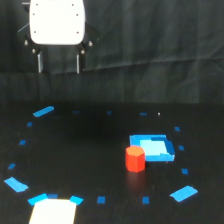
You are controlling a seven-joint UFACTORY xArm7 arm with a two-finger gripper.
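My gripper (59, 71) hangs high at the upper left of the camera view, in front of the dark curtain. Its two thin fingers stand wide apart with nothing between them, so it is open. Well below and to the right, a red hexagonal block (135, 158) stands on the black table, apart from the gripper. It is at the near left corner of a shallow blue tray (168, 157) and covers part of the rim. Whether the block touches the tray I cannot tell. Inside the tray lies something white or pale blue (153, 147).
Blue tape pieces, one at the near right (184, 193), mark out an area on the black table. A pale object (53, 212) is cut off by the bottom edge at the left. The table's middle left is clear.
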